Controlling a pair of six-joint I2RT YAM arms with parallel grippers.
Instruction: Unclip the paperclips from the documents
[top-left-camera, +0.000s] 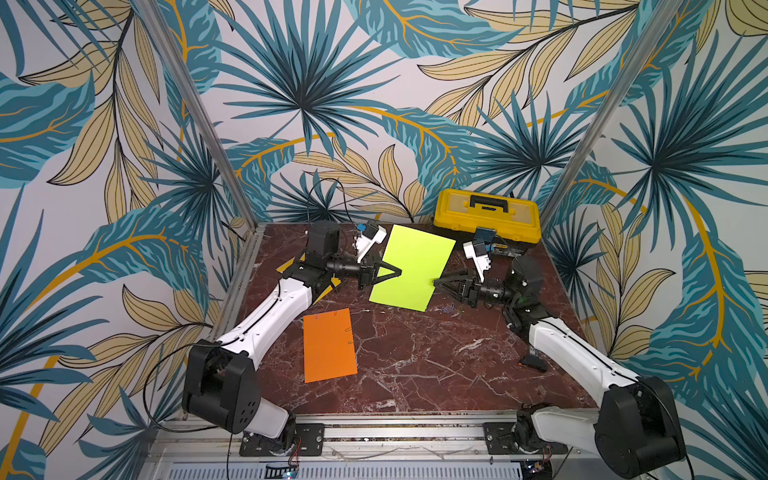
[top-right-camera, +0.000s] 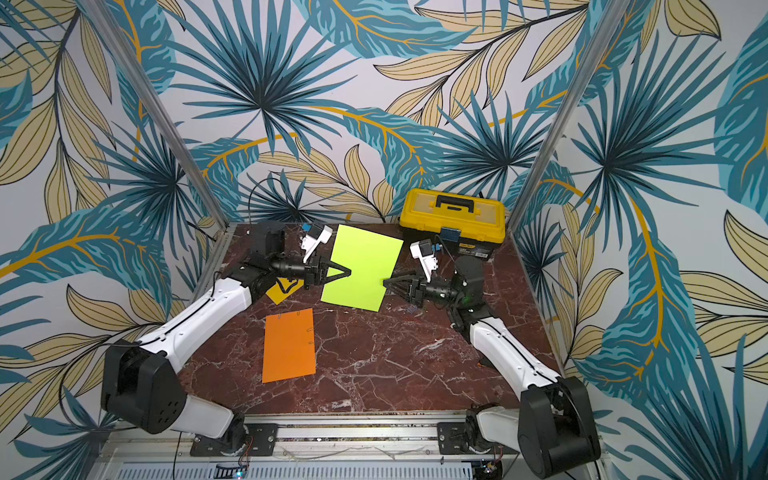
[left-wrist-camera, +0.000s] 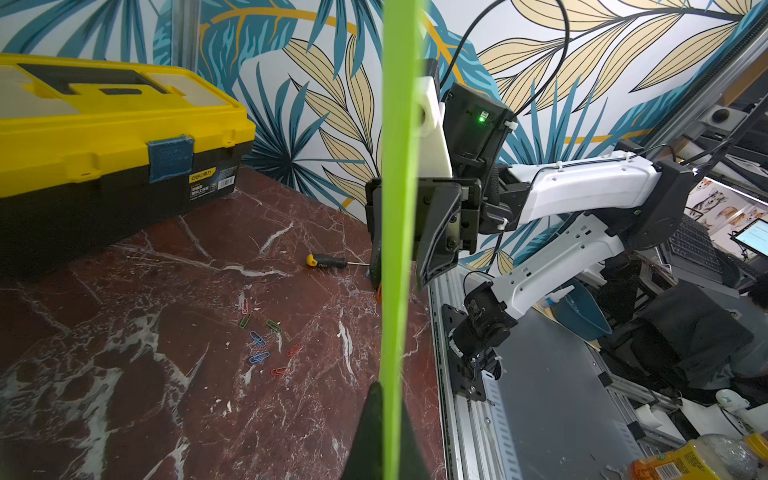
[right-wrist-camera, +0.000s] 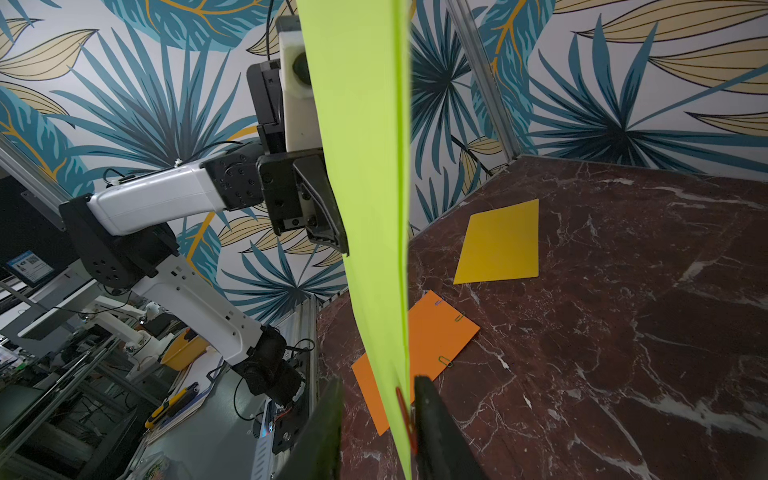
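Observation:
A lime-green document is held up off the table, with my left gripper shut on its left side. In the left wrist view it stands edge-on between the fingers. My right gripper is at the document's right edge, fingers slightly apart around it, where a red paperclip shows in the right wrist view. An orange document with several clips on its edges lies at the front left. A yellow document lies behind it, partly hidden by my left arm in the top views.
A yellow toolbox stands at the back right. Several loose paperclips lie on the table below the grippers. A screwdriver lies near the right arm. The front middle of the table is clear.

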